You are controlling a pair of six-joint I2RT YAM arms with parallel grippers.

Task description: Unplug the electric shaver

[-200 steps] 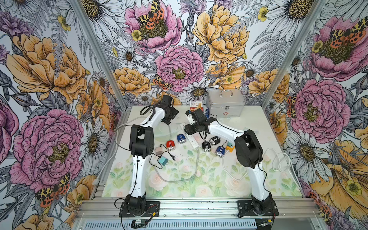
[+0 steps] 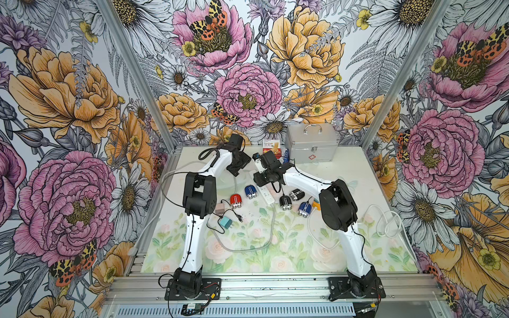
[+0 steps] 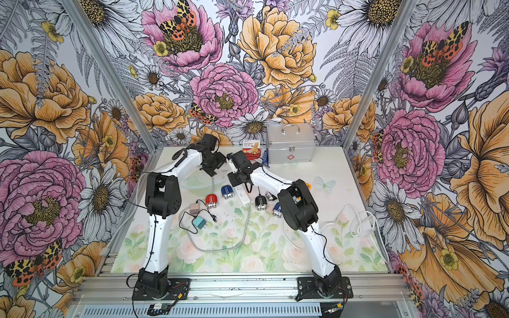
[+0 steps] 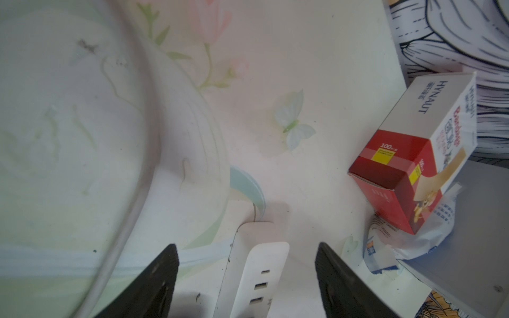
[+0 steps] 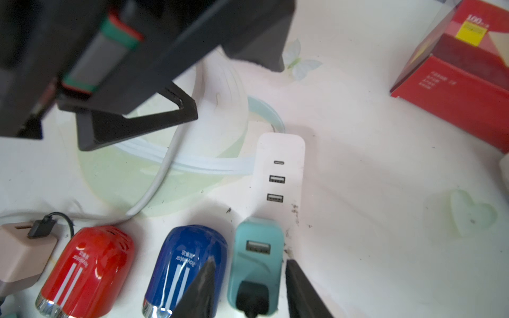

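A teal adapter point(image 5: 258, 233) sits on the white power strip point(image 5: 278, 145), with a black plug point(image 5: 252, 297) at its near end. My right gripper is part open, its fingers on either side of the adapter and plug. In the left wrist view, my left gripper also stands part open; the strip's far end point(image 4: 260, 265) shows below, between its fingers. A red shaver point(image 5: 90, 270) and a blue shaver point(image 5: 185, 267) lie left of the strip. Black shavers point(image 2: 285, 202) lie to its right. Which shaver the plug belongs to cannot be told.
A red and white box point(image 4: 408, 153) and a metal case point(image 2: 311, 145) stand at the back. A pink adapter point(image 5: 23, 254) and another teal adapter point(image 2: 225, 222) lie on the left. The strip's grey cord point(image 2: 249, 250) loops across the front. My two grippers are close together.
The left arm has shifted slightly to the right. The right gripper has moved slightly left and back. The shavers and the strip stay in place.
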